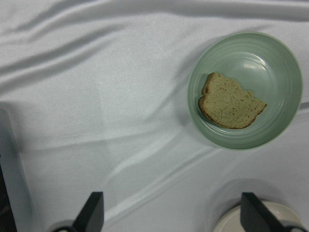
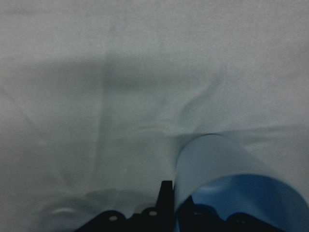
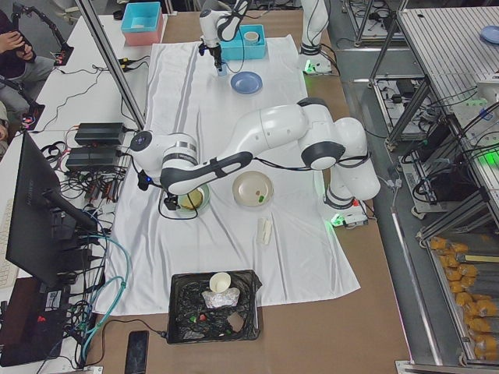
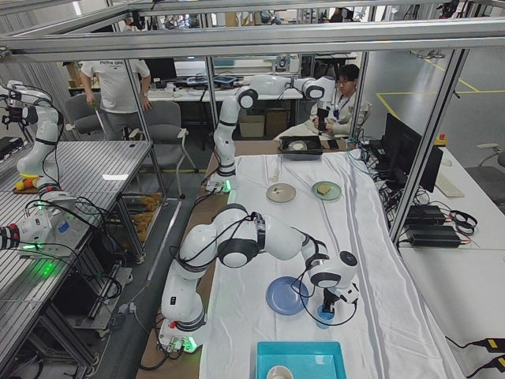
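Observation:
A slice of bread (image 1: 231,101) lies on a green plate (image 1: 273,121), seen in the left wrist view below my left gripper. That gripper is open and empty, above the cloth beside the plate. In the right wrist view a light blue cup (image 2: 222,159) has its near wall at the fingers of my right gripper, which is shut on it. In the camera right view that cup (image 4: 323,316) is beside a blue plate (image 4: 284,296).
A beige plate (image 3: 253,181) with small green bits lies beside the green plate. A black bin (image 3: 183,327) holding a white cup stands at one end; a turquoise bin (image 4: 300,355) at the other. White cloth (image 3: 218,241) between is mostly clear.

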